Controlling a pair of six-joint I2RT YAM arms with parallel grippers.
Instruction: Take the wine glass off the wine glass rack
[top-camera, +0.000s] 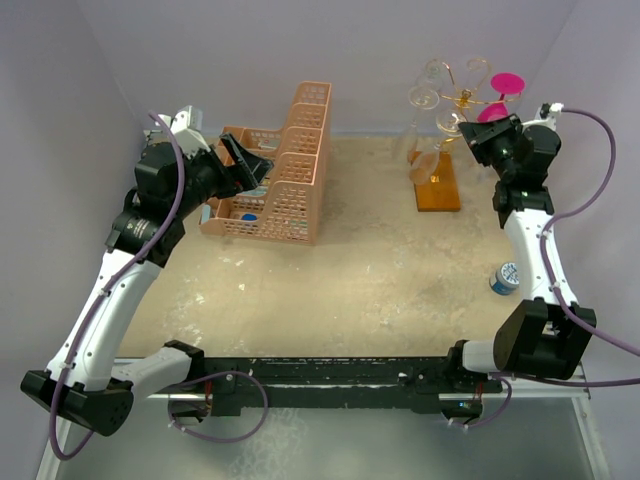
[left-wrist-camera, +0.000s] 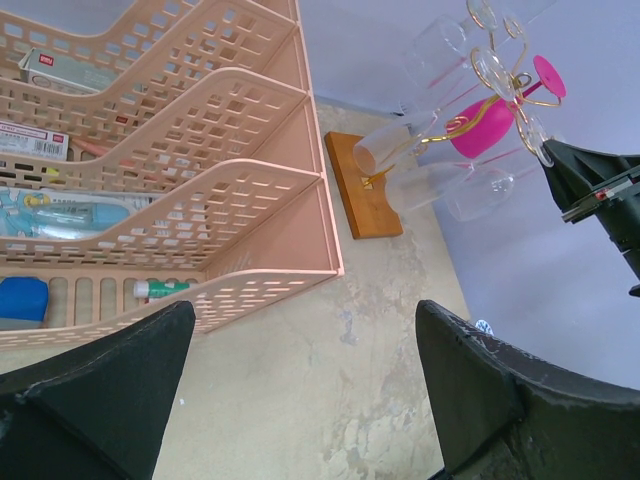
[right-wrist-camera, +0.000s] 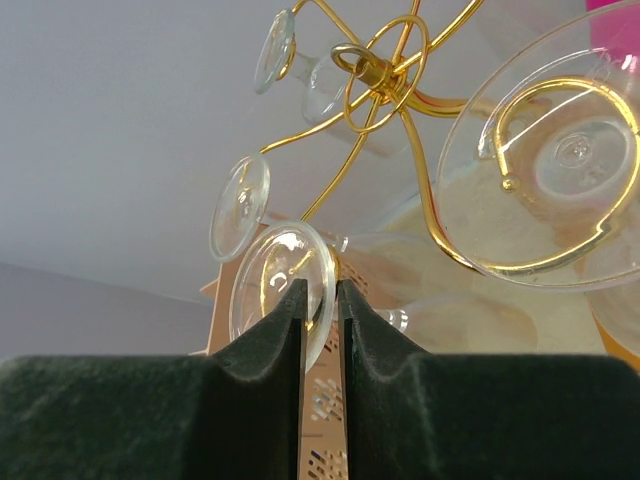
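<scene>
The gold wine glass rack (top-camera: 462, 98) on its wooden base (top-camera: 438, 198) holds several clear glasses and a pink one (left-wrist-camera: 482, 130). My right gripper (top-camera: 468, 134) is at the rack's front; in the right wrist view its fingertips are nearly together at the rim of the foot of a hanging wine glass (right-wrist-camera: 265, 275). How firmly they grip it I cannot tell. My left gripper (top-camera: 247, 167) stands open over the pink organizer, nothing between its fingers.
A pink perforated organizer (top-camera: 300, 220) with small items fills the back left. A small round jar (top-camera: 505, 278) lies at the right. The middle and front of the table are clear. Walls border the back and right.
</scene>
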